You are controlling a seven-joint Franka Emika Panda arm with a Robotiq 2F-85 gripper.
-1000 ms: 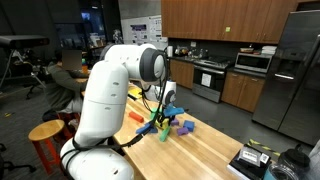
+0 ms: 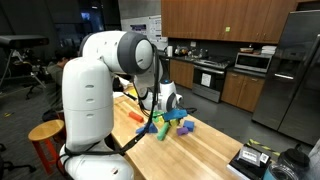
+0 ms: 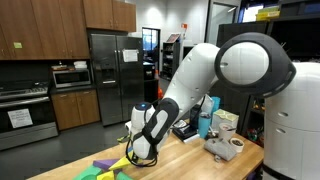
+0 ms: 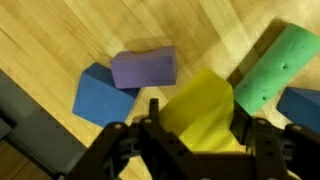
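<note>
A yellow block (image 4: 203, 110) sits between the fingers of my gripper, which is shut on it in the wrist view. Beside it on the wooden table lie a purple block (image 4: 144, 68), a blue block (image 4: 104, 94) and a green cylinder-like block (image 4: 278, 68). Another blue block (image 4: 300, 106) shows at the right edge. In exterior view 1 my gripper is small and low over the cluster, near the green block (image 2: 254, 157). Whether the yellow block touches the table is hard to tell.
An orange-red block (image 2: 136, 117) and a long green piece (image 2: 42, 155) lie to the left. A dark box (image 2: 250, 160) stands at the table's front right, with dark round items (image 2: 292, 162) beside it. The table's right middle (image 2: 205, 150) is bare.
My arm and gripper have shifted slightly over the block cluster during the last second. The other blocks look unmoved.
</note>
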